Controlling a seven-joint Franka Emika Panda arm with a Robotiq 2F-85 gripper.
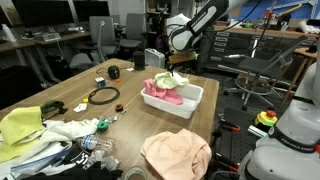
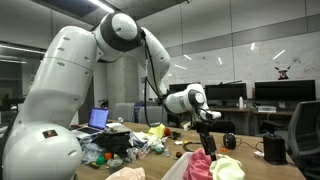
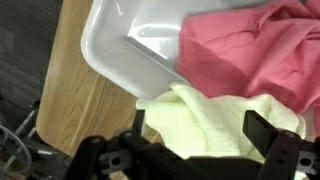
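A white bin on the table holds a pink cloth and a cream cloth. The cream cloth lies partly over the bin's rim in the wrist view, beside the pink cloth. My gripper is open above the cream cloth, one finger to each side, with the cloth visible between and below them. From exterior view 2, the gripper points down over the bin; whether its fingertips touch the cloth I cannot tell.
A peach cloth lies crumpled at the table's front. Clothes, bottles and a yellow cloth crowd the left side. Behind the bin are a black cable coil and a black cup. The table between coil and bin is mostly clear.
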